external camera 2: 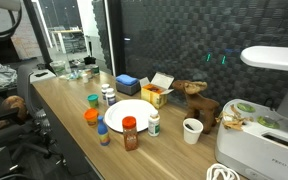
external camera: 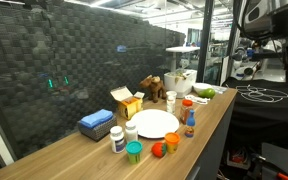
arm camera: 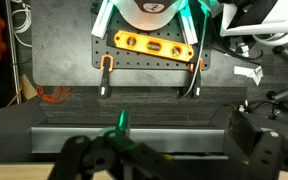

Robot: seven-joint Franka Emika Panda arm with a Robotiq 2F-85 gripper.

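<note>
In the wrist view my gripper is open, its dark fingers wide apart with nothing between them, high over the floor. On the wooden counter (external camera: 89, 163) lies a white plate (external camera: 156, 123). Near it are a green cup (external camera: 134, 151), a red ball-like item (external camera: 158, 150), an orange cup (external camera: 171, 141), a blue bottle (external camera: 190, 127) and white bottles (external camera: 117, 139). A jar with a red lid (external camera 2: 130, 132) stands close to the front edge. My fingertips are hidden in both exterior views.
Behind the plate stand a blue box (external camera: 97, 118), an open yellow box (external camera: 127, 102) and a brown plush animal (external camera: 153, 89). A white indoor plant-growing unit (external camera 2: 259, 140) occupies one end of the counter. Below my gripper, a metal plate with an orange bar (arm camera: 153, 44) sits on a grey table.
</note>
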